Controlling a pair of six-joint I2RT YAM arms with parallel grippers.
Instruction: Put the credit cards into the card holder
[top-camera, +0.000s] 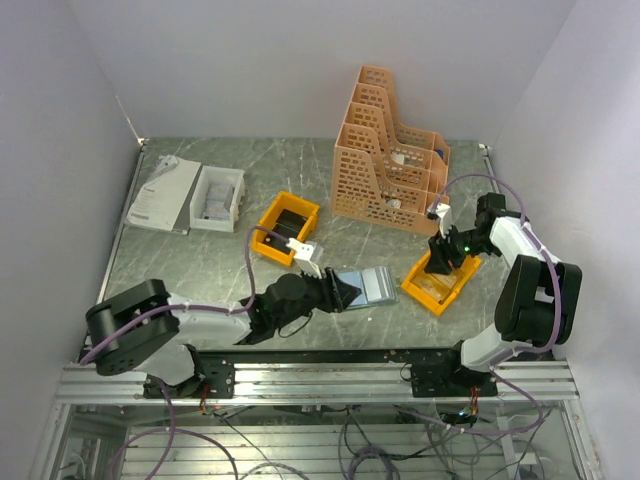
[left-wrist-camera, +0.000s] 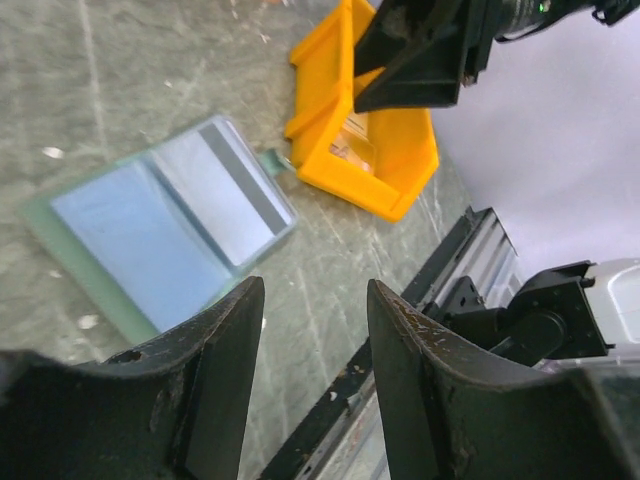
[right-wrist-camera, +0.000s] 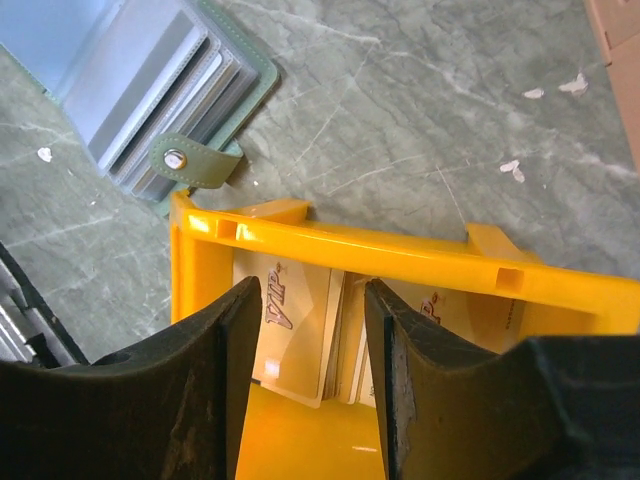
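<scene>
The open card holder (top-camera: 373, 286) lies flat near the front middle, with blue and clear sleeves and a snap tab (right-wrist-camera: 197, 162). Beside it, a yellow bin (left-wrist-camera: 390, 187) holds cards (right-wrist-camera: 288, 325) at its bottom, two stacks side by side. My left gripper hangs open at the holder's near left, nothing between its fingers. My right gripper stands open over the yellow bin, fingers above the cards, empty.
A second yellow bin (top-camera: 267, 210) with dark contents, a white box (top-camera: 200, 195) and a flat packet (top-camera: 150, 205) lie back left. A tan rack (top-camera: 360, 185) stands at the back right. The table's front edge is close below the grippers.
</scene>
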